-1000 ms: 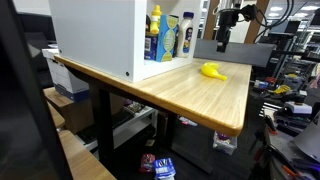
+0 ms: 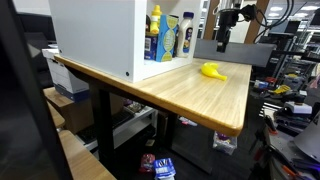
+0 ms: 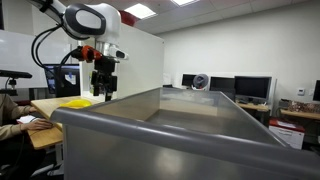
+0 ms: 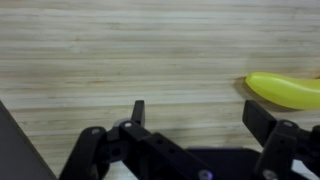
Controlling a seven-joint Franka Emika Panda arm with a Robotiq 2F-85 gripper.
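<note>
A yellow banana-like object (image 4: pixel 285 90) lies on the wooden table (image 4: pixel 120 60), to the right in the wrist view. In exterior view 1 the same yellow thing (image 2: pixel 212 71) rests on the far part of the tabletop. My gripper is open, its two fingers wide apart with only bare wood showing between them. It hangs above the table, clear of the yellow object, as exterior view 1 also shows the gripper (image 2: pixel 224 47) in the air. In exterior view 2 the gripper (image 3: pixel 102 95) points down beside the yellow object (image 3: pixel 75 103).
A white shelf box (image 2: pixel 125 35) stands on the table, with bottles (image 2: pixel 186 35) and a yellow-and-blue container (image 2: pixel 166 38) at its open side. A grey bin (image 3: pixel 190 110) fills the front of exterior view 2. The table's near part is bare.
</note>
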